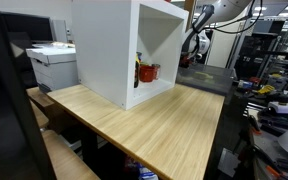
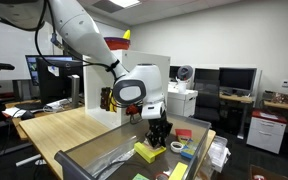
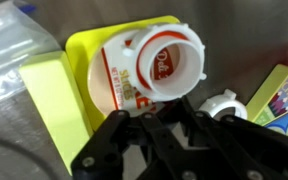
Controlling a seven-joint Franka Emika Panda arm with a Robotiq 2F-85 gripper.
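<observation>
A white ring-shaped thing point(image 3: 191, 66) lies just beyond my gripper, whose dark fingers are shut but not on it. Through its opening shows red print, which seems to belong to the yellow package with a white label point(image 3: 117, 84) just beneath. The ring looks tilted, and how far it is off the package I cannot tell. In exterior view 2 the white arm reaches down over a grey bin point(image 2: 96, 160), with the gripper point(image 2: 157, 141) low among the items in it. Exterior view 1 shows the arm point(image 1: 193, 45) small and far off.
Close around lie a pale yellow block point(image 3: 57, 104), a clear plastic bag point(image 3: 12, 55), a second white ring point(image 3: 223, 104) and a colourful box point(image 3: 282, 90). The wooden table point(image 1: 134, 125) is largely bare beside a white shelf point(image 1: 106, 58) holding a red container point(image 1: 147, 73).
</observation>
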